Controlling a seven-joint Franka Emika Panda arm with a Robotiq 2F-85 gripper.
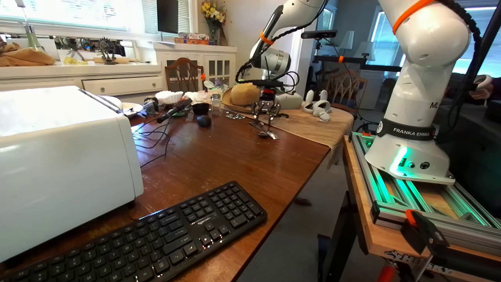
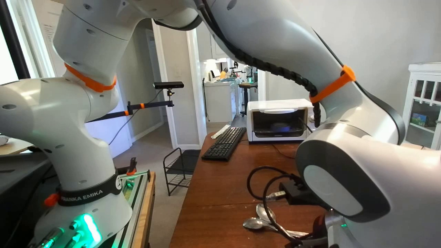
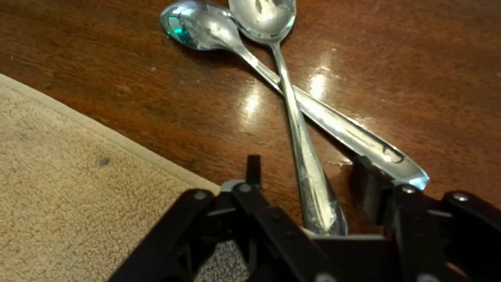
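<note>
Two metal spoons lie crossed on the dark wooden table. The upper spoon has its handle running down between my fingertips in the wrist view. Under it, the other spoon slants down to the right, its handle end close beside my right-hand finger. My gripper is part open, with a gap on either side of the upper handle. In exterior view 1 the gripper points down over the handle ends, the spoon bowls nearer the camera. The arm hides the gripper in exterior view 2.
A tan towel borders the spoons on one side. Black cables and the arm's own wrist camera are close by in exterior view 2. A keyboard and a white toaster oven stand farther off, with bare table before the spoons.
</note>
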